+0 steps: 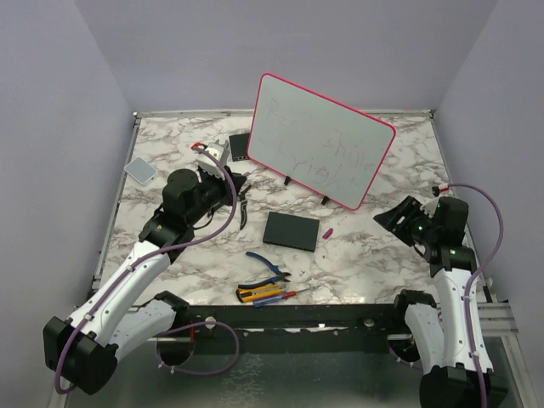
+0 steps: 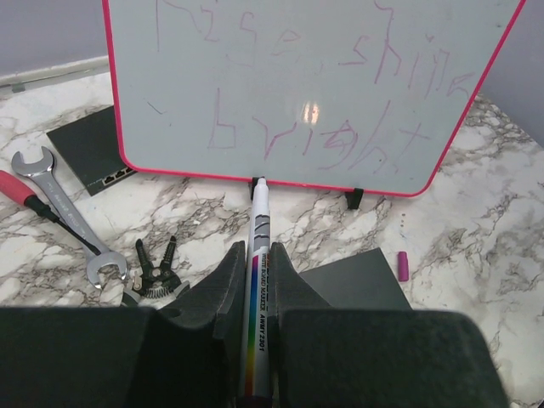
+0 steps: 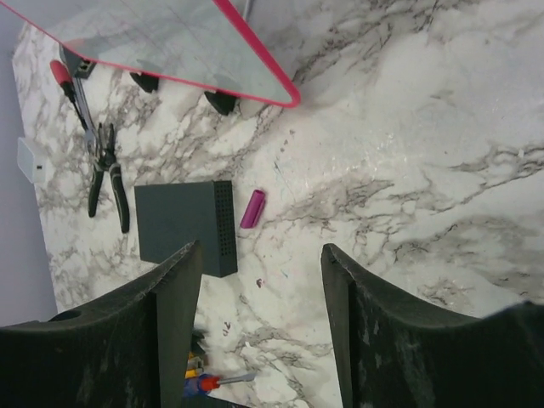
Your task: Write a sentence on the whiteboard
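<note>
The whiteboard (image 1: 319, 136) (image 2: 297, 85) stands tilted at the back, faint pink handwriting on it; "bright" reads along its lower row in the left wrist view. My left gripper is shut on a white marker (image 2: 260, 221), its tip pointing up toward the board's lower edge, apparently short of it. My right gripper (image 1: 393, 217) is open over bare table right of the board, nothing between its fingers. A small pink piece (image 1: 327, 233) (image 3: 253, 208) lies beside the black box.
A black box (image 1: 291, 230) sits mid-table. Pliers (image 1: 268, 276), a yellow cutter (image 1: 255, 295) and screwdrivers lie at the front edge; a wrench (image 2: 64, 204) and more tools lie at left. The right side is clear.
</note>
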